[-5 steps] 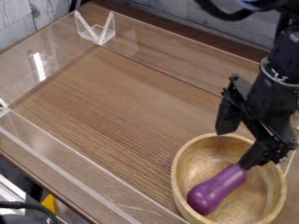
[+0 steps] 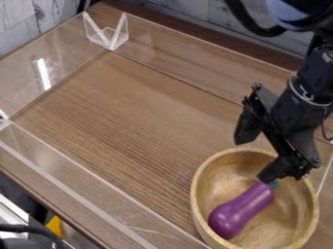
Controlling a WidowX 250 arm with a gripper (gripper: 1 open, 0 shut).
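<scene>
A black robot gripper (image 2: 270,136) hangs at the right, its fingers open and angled down over a tan bowl (image 2: 208,180) in the lower right. A purple eggplant-like object (image 2: 239,212) lies in the bowl, below the fingertips; its upper end is near the lower finger. Nothing shows held between the fingers.
The wooden table (image 2: 117,126) is clear across the middle and left. A clear plastic strip runs along its left edge. A clear plastic bracket (image 2: 107,29) stands at the back left, and a grey wall runs behind.
The gripper has shifted and tilted slightly over the bowl. The bowl and purple object look unchanged.
</scene>
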